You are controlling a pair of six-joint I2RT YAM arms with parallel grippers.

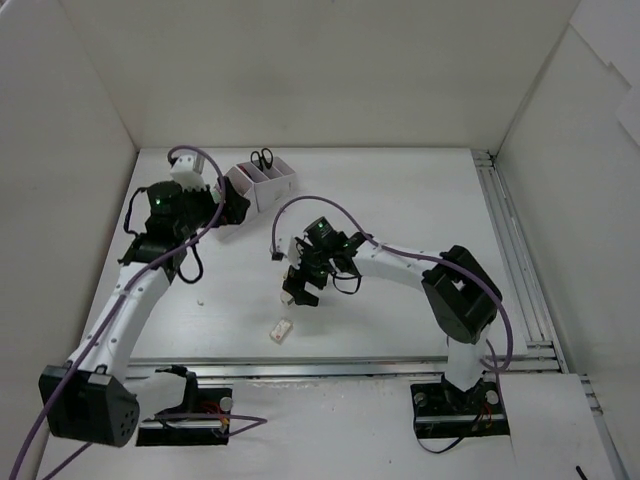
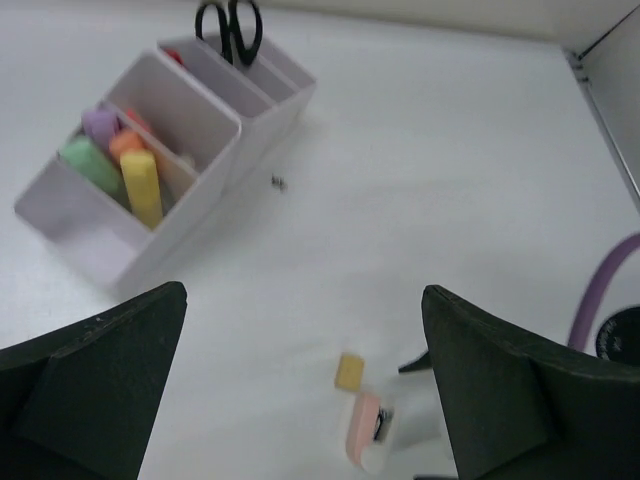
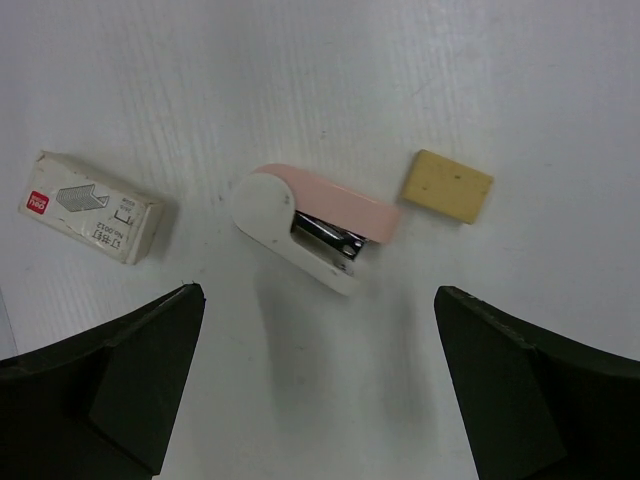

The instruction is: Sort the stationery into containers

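My right gripper (image 1: 301,290) hangs open over a pink-and-white stapler (image 3: 330,215), which lies between a yellow block (image 3: 447,186) and a white staple box (image 3: 90,206). My left gripper (image 1: 229,200) is open and raised at the front-left of the containers, nothing between its fingers. White divided containers (image 2: 80,215) stand at the back; they hold black scissors (image 2: 235,35), a yellow piece (image 2: 142,190), and green, purple, orange and red items.
The right half of the table (image 1: 420,200) is clear apart from my right arm. A small dark bit (image 2: 279,182) lies beside the containers.
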